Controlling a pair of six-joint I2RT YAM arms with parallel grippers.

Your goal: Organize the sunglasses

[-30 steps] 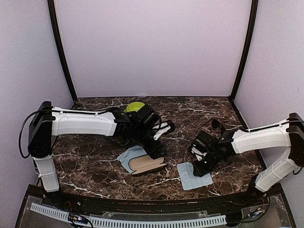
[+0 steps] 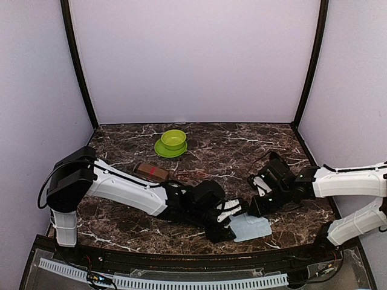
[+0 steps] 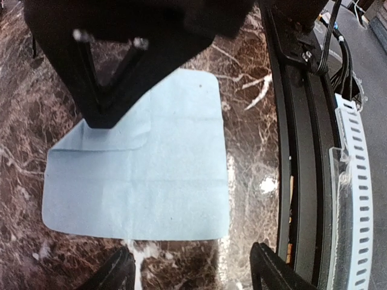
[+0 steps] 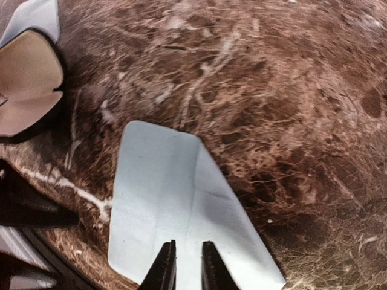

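Observation:
A pale blue cloth (image 2: 251, 228) lies flat at the front right of the dark marble table, a corner folded over in the left wrist view. My left gripper is open just beside the cloth's edge, nothing between its fingers. My right gripper (image 2: 254, 203) hovers over the cloth; its fingers (image 4: 36, 209) show at the bottom of the right wrist view, nothing visible between them. An open glasses case (image 4: 29, 84) with tan lining lies beside another blue cloth (image 4: 33, 17). Dark sunglasses (image 2: 274, 156) appear behind my right arm, partly hidden.
A green bowl (image 2: 173, 139) on a green plate (image 2: 169, 153) stands at the back. A brown, red-marked item (image 2: 151, 172) lies behind my left arm. The back right of the table is clear; a black rail (image 3: 284, 157) borders the front edge.
My left arm has moved toward the front right, down beside the cloth, covering the open case in the top view. My right gripper has shifted slightly up and right over the cloth.

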